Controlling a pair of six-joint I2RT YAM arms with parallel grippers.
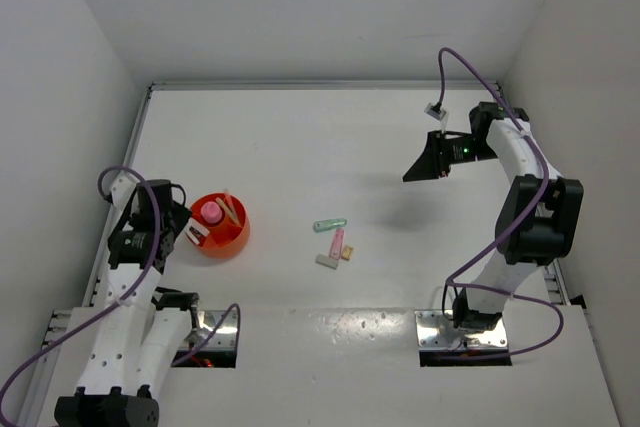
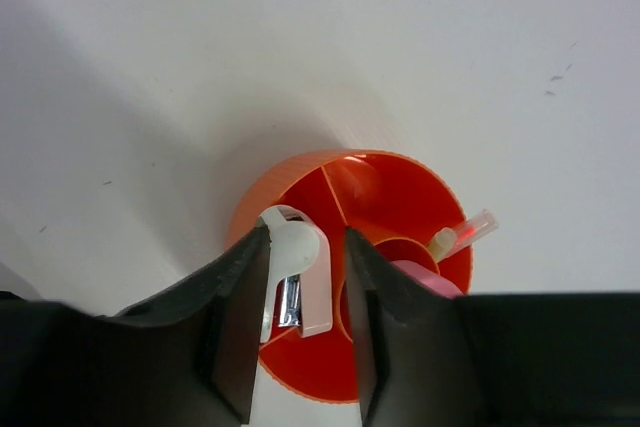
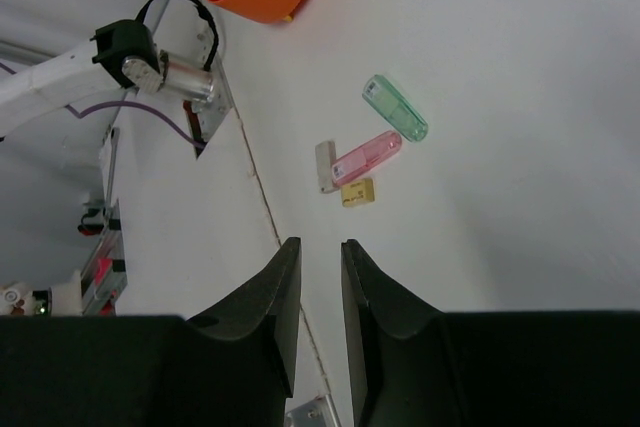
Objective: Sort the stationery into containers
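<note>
The orange round container [image 1: 238,237] on the left holds a pink round item [image 1: 211,211], pen-like sticks and, in the left wrist view, a white and pale-pink stationery item [image 2: 315,287] in one compartment. My left gripper hangs over that compartment, fingers apart. On the mid table lie a green piece [image 3: 395,109], a pink piece [image 3: 365,158], a grey block [image 3: 326,165] and a yellow block [image 3: 358,194]. My right gripper is up at the right side of the table, fingertips somewhat apart, nothing visible between them.
The back of the white table [image 1: 300,137] is clear. Metal arm mounts and cables line the front edge, with walls on both sides.
</note>
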